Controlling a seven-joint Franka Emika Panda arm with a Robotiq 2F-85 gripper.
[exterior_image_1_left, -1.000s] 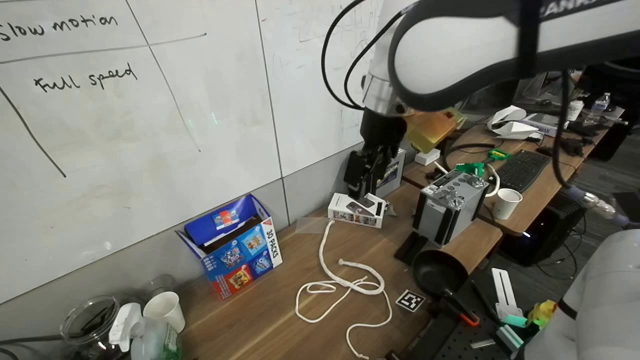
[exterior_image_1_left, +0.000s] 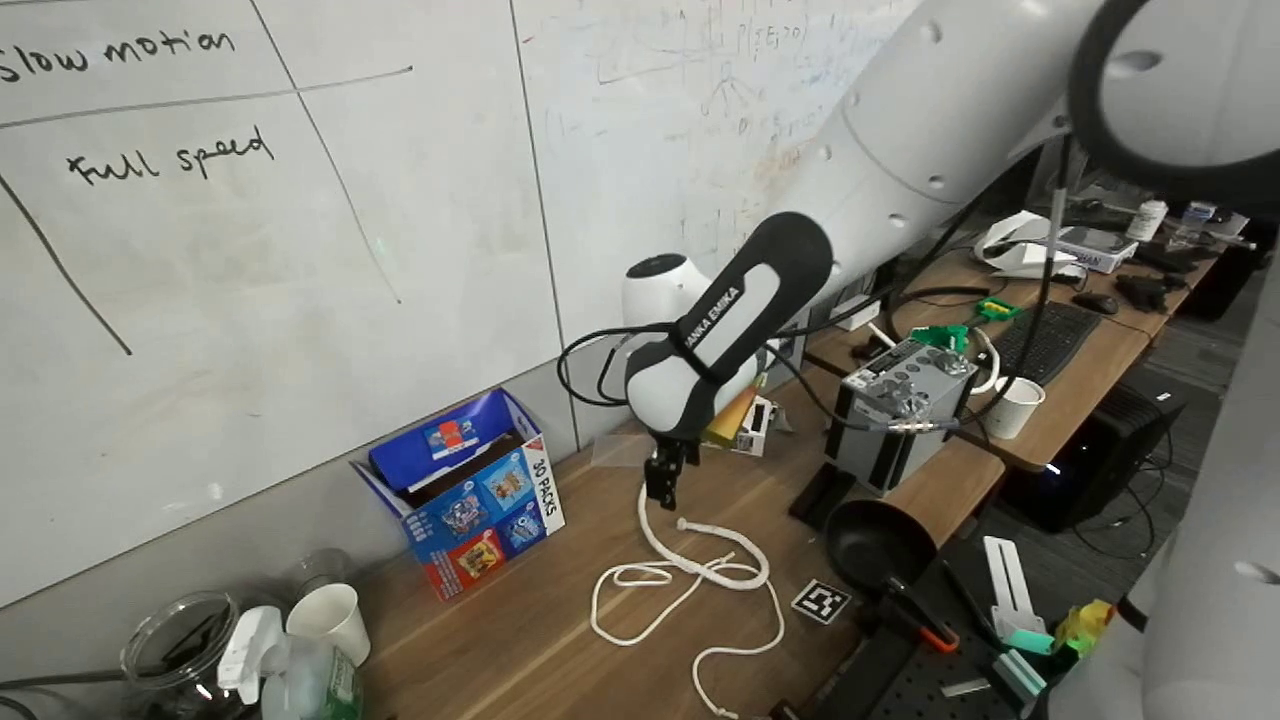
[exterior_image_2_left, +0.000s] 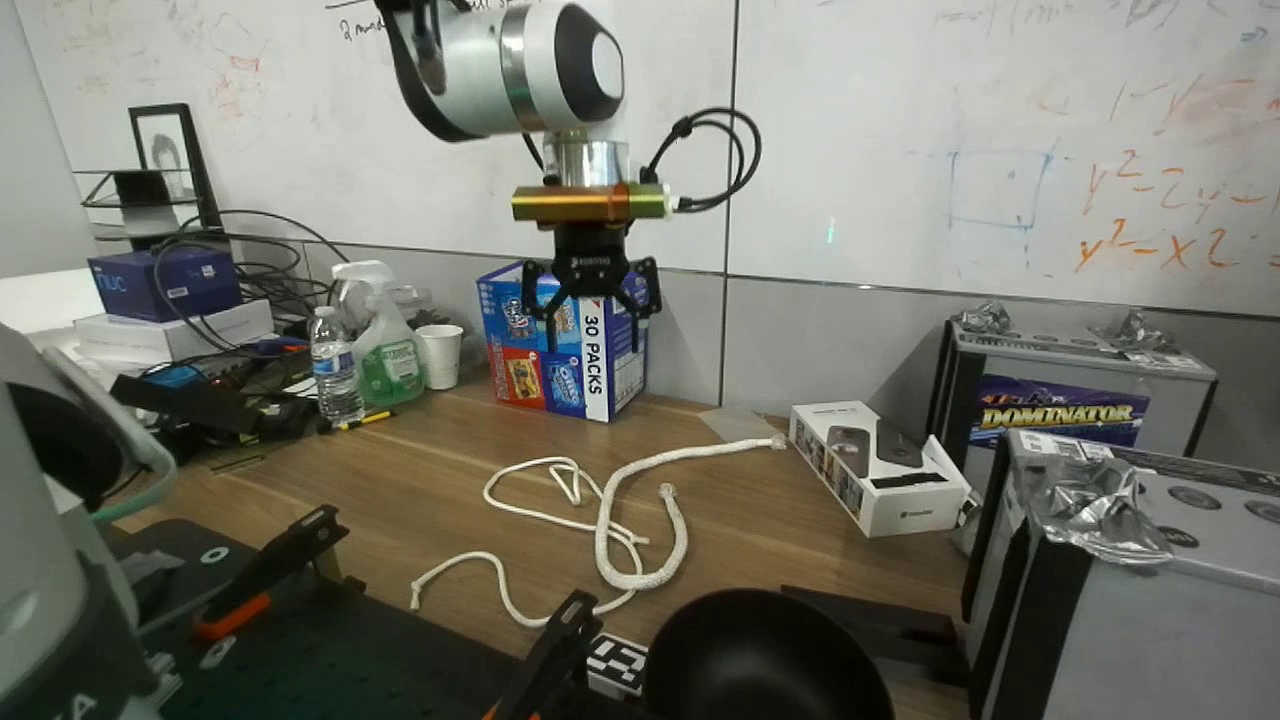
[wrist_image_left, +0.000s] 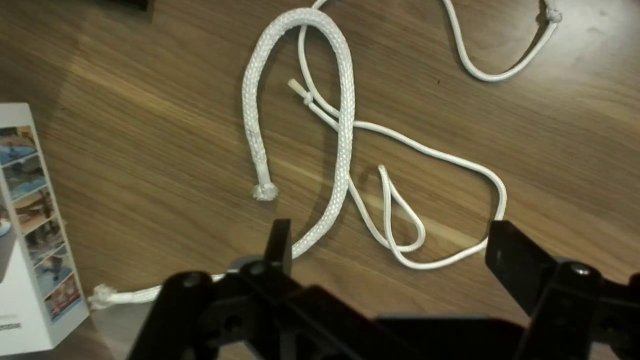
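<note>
A thick white rope (wrist_image_left: 345, 108) lies curved on the wooden table, one frayed end near the white box and the other bent round into a hook. Crossing beneath it is a thinner white cord (wrist_image_left: 444, 156) with loose loops and knotted ends. Above the table hangs my gripper (exterior_image_2_left: 606, 330), open and pointing down, nothing between its fingers. In the wrist view the gripper has its fingers wide apart; the left one hides part of the thick rope. The first exterior view shows the gripper (exterior_image_1_left: 662, 486) overlapping the rope's far part.
A blue snack box (exterior_image_2_left: 558, 348) stands against the whiteboard. The white product box (exterior_image_2_left: 882, 468) lies right of the rope. A black pan (exterior_image_2_left: 768, 660), grey metal units (exterior_image_2_left: 1104, 636), a spray bottle (exterior_image_2_left: 386, 348) and a paper cup (exterior_image_2_left: 440, 356) surround bare wood.
My arm has swung left in the first exterior view, bringing the gripper from over the white product box to above the rope's side of the table. Rope and cord lie unchanged.
</note>
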